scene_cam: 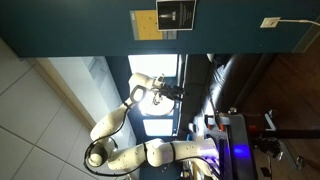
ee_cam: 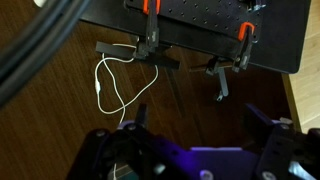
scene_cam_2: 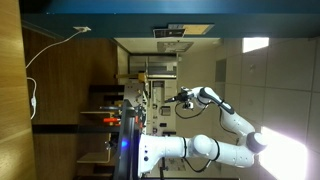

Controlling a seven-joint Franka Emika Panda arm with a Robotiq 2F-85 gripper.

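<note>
In exterior view 1, which is turned on its side, the gripper (scene_cam: 172, 92) hangs in the air at the end of the white arm (scene_cam: 110, 122), away from the table. Exterior view 2 shows the same gripper (scene_cam_2: 178, 98) as a small dark shape. At the bottom of the wrist view, the gripper is open, its dark fingers (ee_cam: 138, 114) wide apart. Only the floor shows between them; nothing is held.
A dark table (ee_cam: 280, 42) with orange clamps (ee_cam: 244, 31) along its edge lies across the top of the wrist view. Below it, a white cable (ee_cam: 101, 75) loops over the brown wood floor (ee_cam: 50, 130). A blue-green wall (scene_cam: 90, 28) runs alongside.
</note>
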